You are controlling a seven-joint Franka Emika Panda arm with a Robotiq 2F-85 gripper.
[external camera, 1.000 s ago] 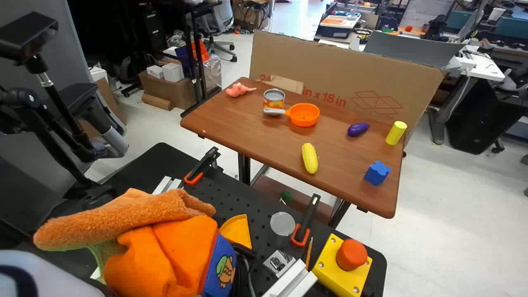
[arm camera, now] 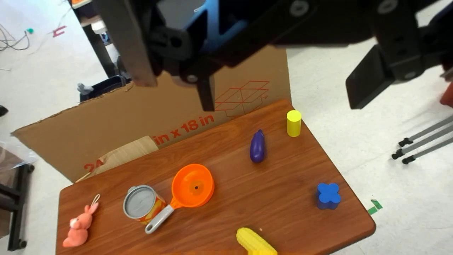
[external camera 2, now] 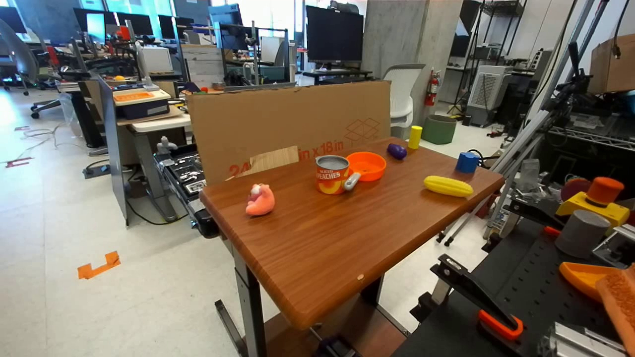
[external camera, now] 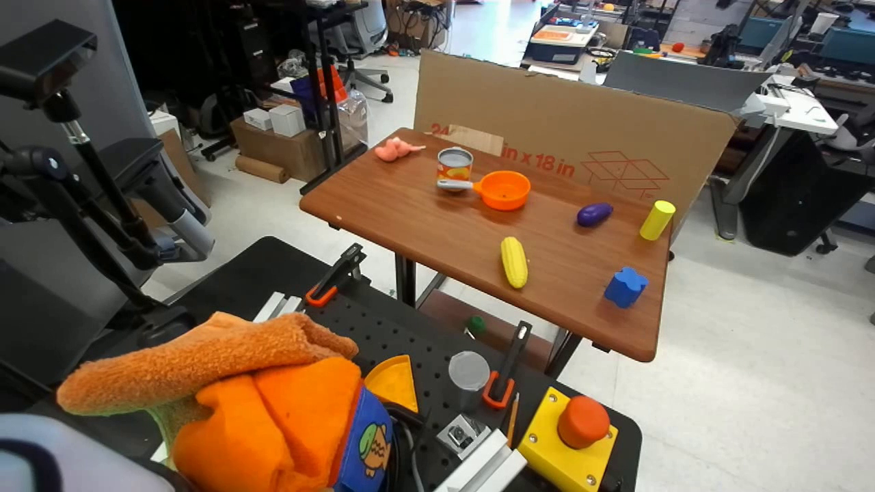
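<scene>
My gripper stands open above and short of the table in the wrist view, its fingers wide apart with nothing between them. On the brown table lie a purple eggplant [arm camera: 257, 147], an upright yellow cylinder [arm camera: 293, 123], a blue flower-shaped block [arm camera: 328, 196] and a yellow corn cob [arm camera: 256, 242], cut off by the lower edge. An orange pan [arm camera: 193, 185] rests with its grey handle against or close by a peach can [external camera 2: 331, 174]. At the far left corner sits a pink plush toy [arm camera: 80, 225]. Neither exterior view shows the gripper.
A cardboard sheet [external camera: 558, 123] walls off the table's back edge. In front, a black bench [external camera: 410, 324] carries clamps, an orange cloth toy [external camera: 262, 410] and a yellow box with a red button [external camera: 582, 422]. The table's front left [external camera 2: 309, 250] is bare.
</scene>
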